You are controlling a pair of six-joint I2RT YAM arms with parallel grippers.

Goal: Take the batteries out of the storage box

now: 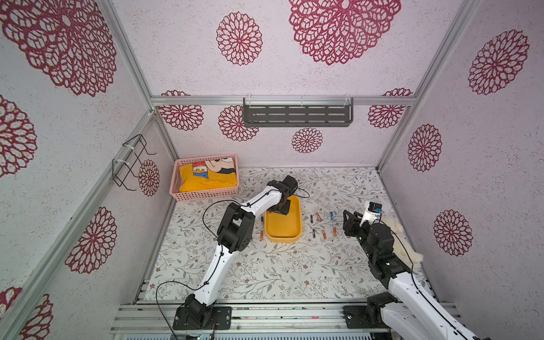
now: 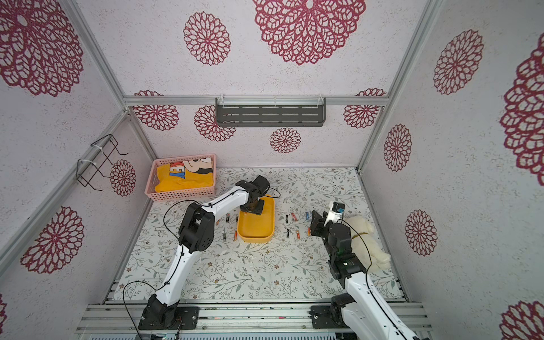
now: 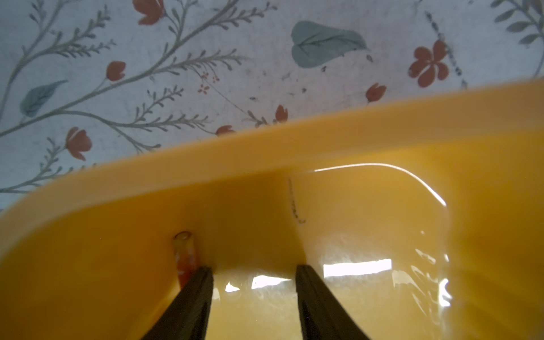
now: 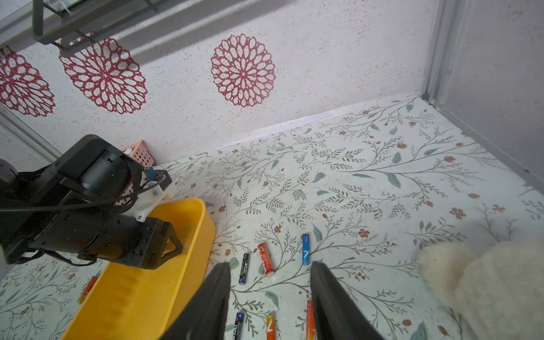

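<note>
The yellow storage box (image 1: 283, 231) stands in the middle of the table. One battery (image 3: 185, 256) with a reddish side lies inside it, against the wall; its near end is hidden behind a finger (image 3: 195, 303) of my left gripper. That gripper points down into the far end of the box, its fingers apart and nothing between them, with the battery just outside the gap. Over the table's right side my right gripper is open and empty. Right of the box lie several loose batteries, among them a blue one (image 4: 306, 248) and a red one (image 4: 265, 259).
More batteries, including an orange one (image 1: 262, 235), lie left of the box. A pink basket (image 1: 204, 196) with yellow cloth stands at the back left. White plush (image 4: 498, 277) lies at the right, close to my right arm. The table's front is bare.
</note>
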